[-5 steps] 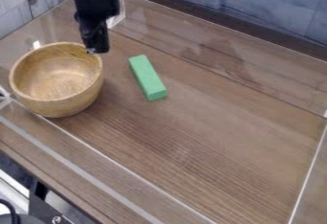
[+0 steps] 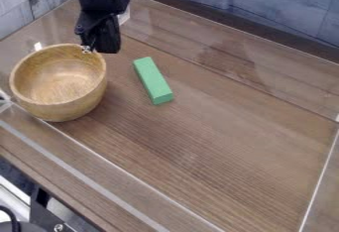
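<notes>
My gripper (image 2: 83, 40) hangs at the upper left, just above the back rim of a round tan bowl (image 2: 56, 85) on the wooden table. Its fingers are small and dark in this view, and how far apart they stand is hard to tell. A green rectangular block (image 2: 153, 79) lies flat to the right of the bowl.
The wooden table (image 2: 225, 147) is clear across its right and front parts. The bowl sits near the table's left edge. Something white shows behind my arm at the top.
My gripper has turned a little, still over the bowl's back rim. The bowl and green block have not moved.
</notes>
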